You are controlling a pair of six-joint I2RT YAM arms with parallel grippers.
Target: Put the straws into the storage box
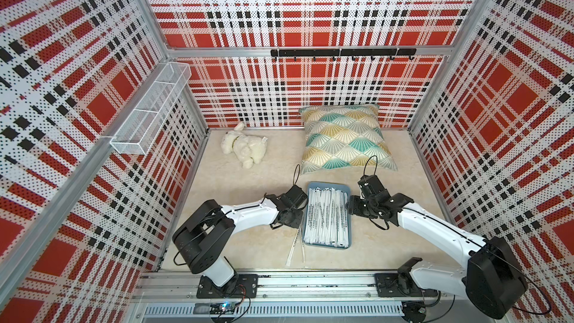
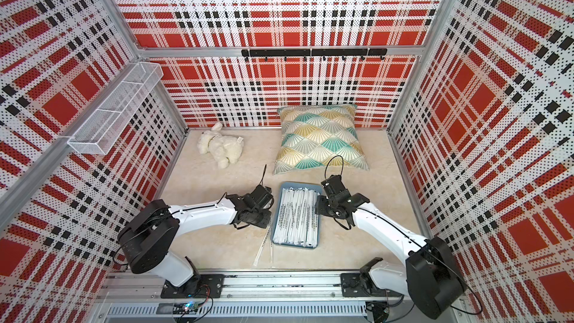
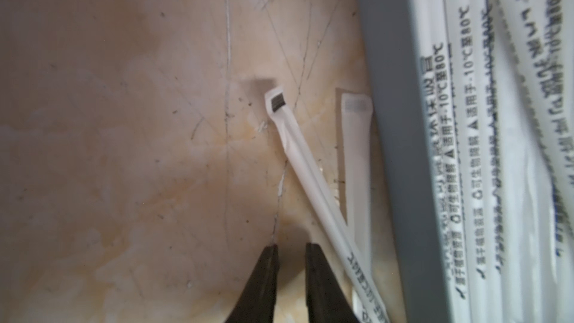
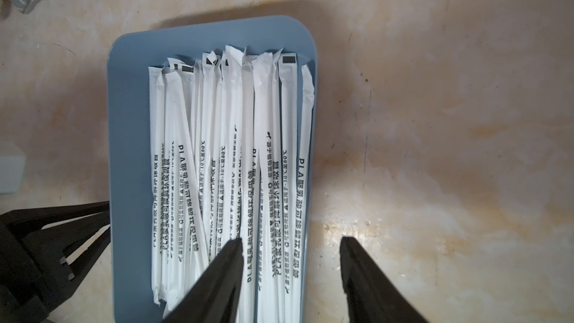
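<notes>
The blue storage box (image 1: 306, 245) is full of paper-wrapped white straws (image 1: 327, 215). Two loose straws lie on the table just left of it: one slanted straw (image 3: 314, 179) crosses over the other, a straighter straw (image 3: 358, 161) close along the box wall. In the left wrist view, my left gripper is a little open, its fingertips left of the slanted straw, with only table showing between them. My right gripper stands open by the box's right side; one finger (image 4: 230, 263) overlaps the boxed straws in view, the other is over bare table.
Behind the box lies a patterned cushion (image 1: 340, 137), and a cream plush toy (image 1: 245, 146) sits at the back left. A white wire basket (image 1: 152, 110) hangs on the left wall. The table is clear right of the box.
</notes>
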